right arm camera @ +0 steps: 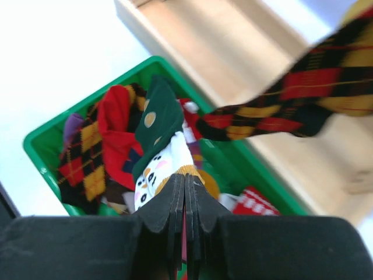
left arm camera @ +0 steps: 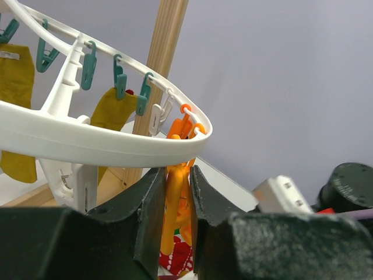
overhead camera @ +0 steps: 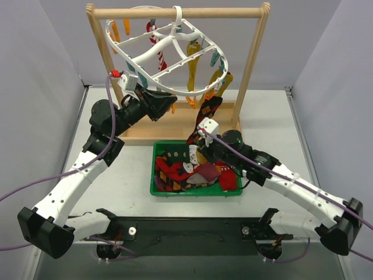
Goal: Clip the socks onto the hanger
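A white round hanger (overhead camera: 204,87) with orange and teal clips hangs from a wooden frame, socks clipped on it, among them a dark plaid one. My left gripper is shut on an orange clip (left arm camera: 173,216) at the rim. My right gripper is shut above the green bin (right arm camera: 44,169) of socks; a white sock (right arm camera: 166,157) with a printed face appears at its fingertips, apparently held, though the fingers partly hide this.
A wooden box (overhead camera: 151,128) forms the frame's base behind the bin. White table (overhead camera: 274,122) is clear at both sides.
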